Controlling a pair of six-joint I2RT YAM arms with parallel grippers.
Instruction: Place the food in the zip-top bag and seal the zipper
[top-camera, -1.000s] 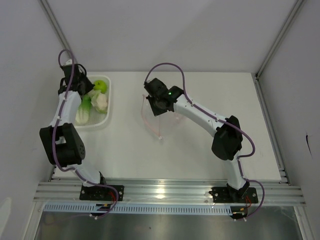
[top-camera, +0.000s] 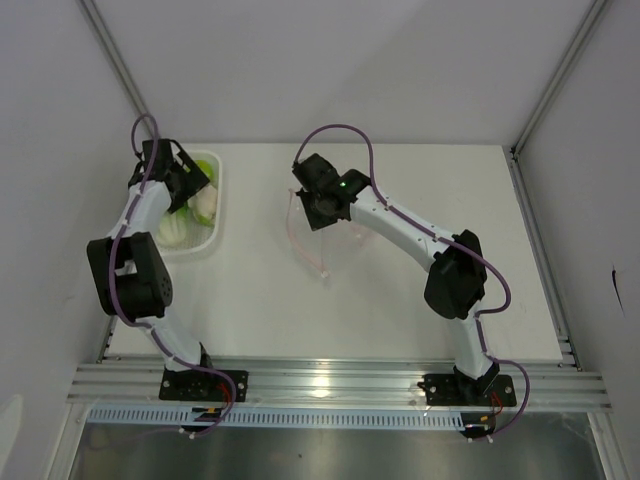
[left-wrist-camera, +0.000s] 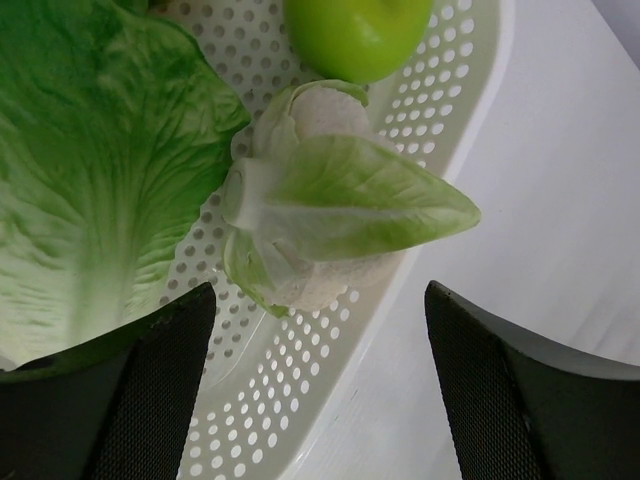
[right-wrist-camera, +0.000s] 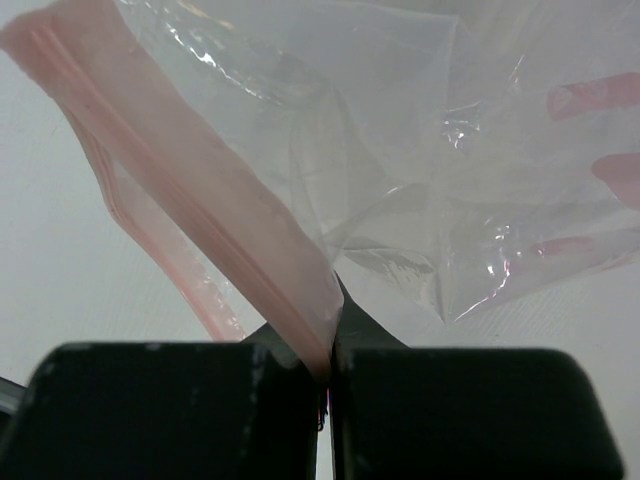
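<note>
A white perforated basket (top-camera: 214, 230) at the left holds green lettuce (left-wrist-camera: 100, 170), a cauliflower-like vegetable (left-wrist-camera: 350, 200) with pale leaves, and a green apple (left-wrist-camera: 355, 25). My left gripper (top-camera: 185, 175) hangs over the basket, open, its fingers either side below the cauliflower in the left wrist view, nothing between them. My right gripper is shut on the pink zipper edge (right-wrist-camera: 190, 180) of the clear plastic bag (right-wrist-camera: 420, 130), which lies at the table's middle; its zipper strips stand apart near the gripper.
The white table (top-camera: 460, 180) is clear to the right and in front of the bag. Metal rails (top-camera: 544, 264) and grey walls border it.
My left gripper has moved right and slightly down in the top view, spreading over the basket. The right gripper and bag have shifted slightly right.
</note>
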